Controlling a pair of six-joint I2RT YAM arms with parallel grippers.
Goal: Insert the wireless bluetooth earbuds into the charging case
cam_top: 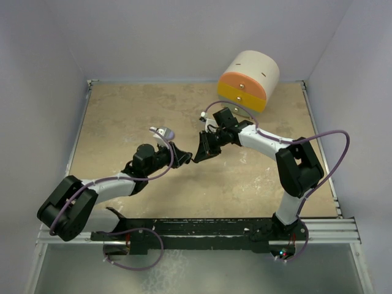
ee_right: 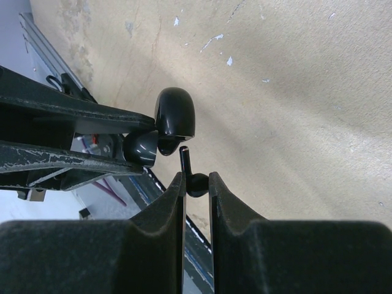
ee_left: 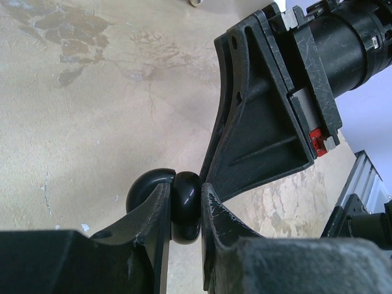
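Observation:
The glossy black charging case (ee_left: 186,211) is pinched in my left gripper, its rounded lid part (ee_left: 146,185) swung out to one side. From the right wrist view, the lid (ee_right: 176,111) and the body (ee_right: 141,148) stand out past the left fingers (ee_right: 73,115). My right gripper is shut on a small black earbud (ee_right: 197,185) by its rounded head. The thin stem (ee_right: 185,159) points up toward the case, its tip close to the lid's lower end; whether they touch I cannot tell. The inside of the case is hidden.
At the back right stands a white rounded cabinet (cam_top: 260,68) with coloured drawers. A lavender round object (cam_top: 169,133) lies behind my left wrist. The tabletop (cam_top: 202,190) in front of both grippers is bare, and purple cables loop along both arms.

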